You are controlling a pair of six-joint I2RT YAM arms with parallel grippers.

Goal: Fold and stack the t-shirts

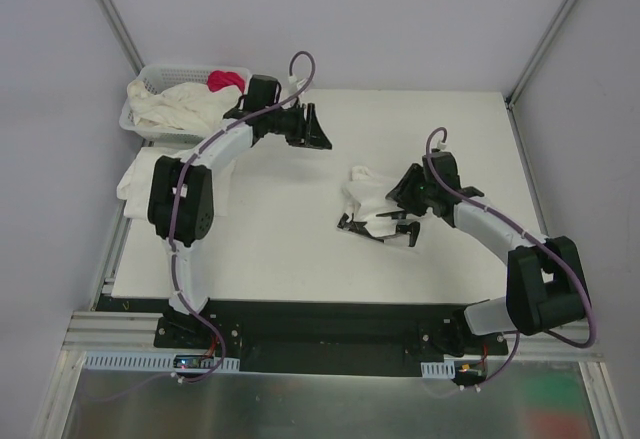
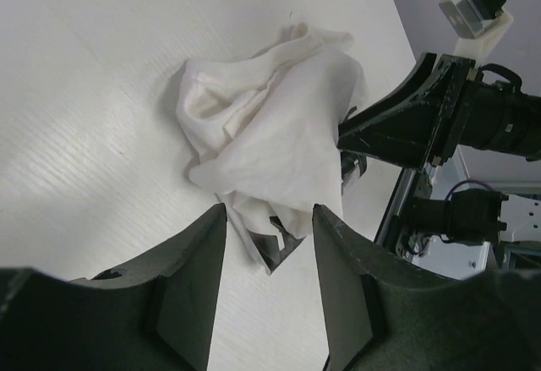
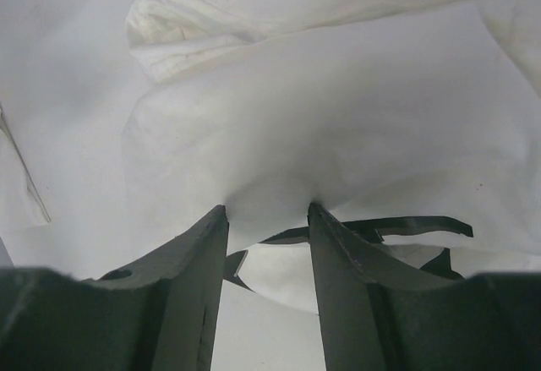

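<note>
A crumpled white t-shirt with black patches [image 1: 372,197] lies bunched right of the table's middle. Over its right side my right gripper [image 1: 402,199] is open, and the right wrist view shows the white cloth [image 3: 338,126] beyond its parted fingertips, not visibly pinched. My left gripper [image 1: 312,139] hangs open and empty over the upper middle of the table, up and to the left of the shirt. In the left wrist view the shirt [image 2: 279,143] lies beyond the left fingers [image 2: 203,261]. White folded cloth [image 1: 140,187] lies flat at the table's left, partly under the left arm.
A pale basket [image 1: 133,122] at the back left holds white cloth [image 1: 180,105] and a red cloth [image 1: 224,80]. Clear table [image 1: 270,249] stretches between the left pile and the shirt, and along the front and back right.
</note>
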